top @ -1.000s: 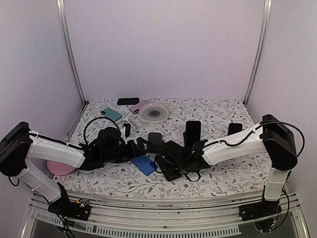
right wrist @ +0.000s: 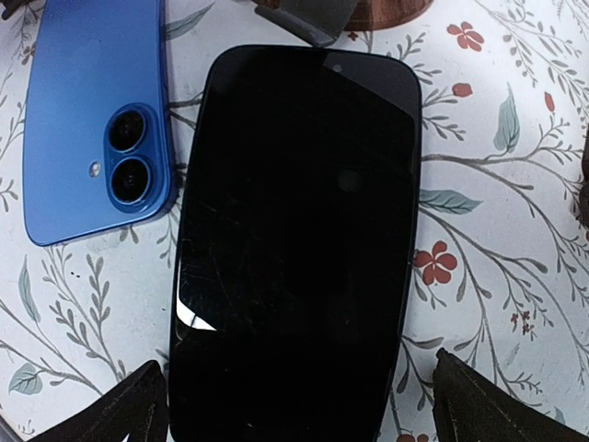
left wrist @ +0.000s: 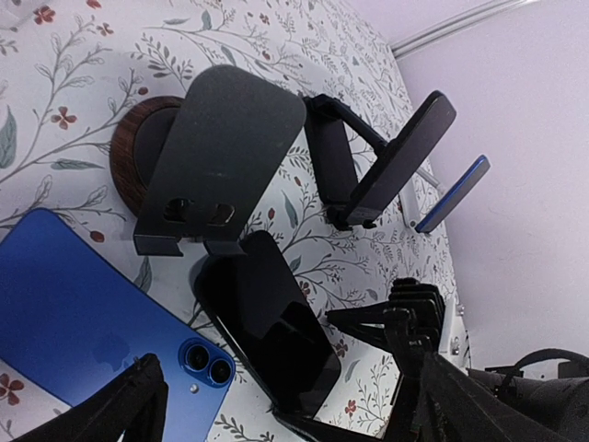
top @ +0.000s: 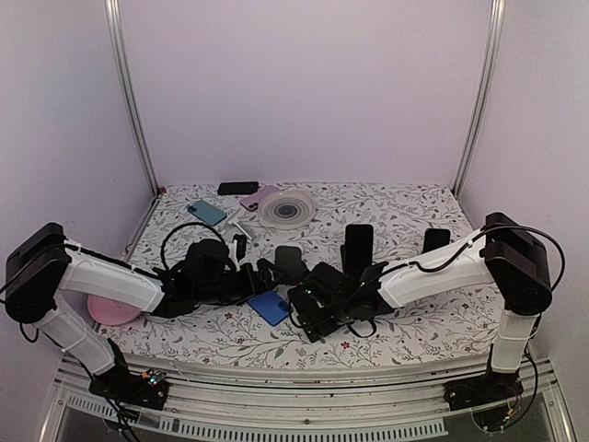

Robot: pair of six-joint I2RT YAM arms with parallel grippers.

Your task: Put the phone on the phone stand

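A black phone (left wrist: 267, 322) lies flat beside a blue phone (left wrist: 101, 313), below a dark stand (left wrist: 221, 157) with a round wooden base. In the right wrist view the black phone (right wrist: 290, 249) fills the middle, between the open fingertips of my right gripper, which is low over it. My left gripper is open above the table at the stand's near side, with nothing held; in the top view it (top: 267, 276) is left of my right gripper (top: 313, 313).
More black stands (top: 359, 244) are to the right. A plate (top: 286, 198), several phones (top: 207, 212) and a pink dish (top: 113, 313) lie at the back and left. The table's front strip is fairly clear.
My right gripper has moved slightly toward the table's front. My left arm has shifted very slightly.
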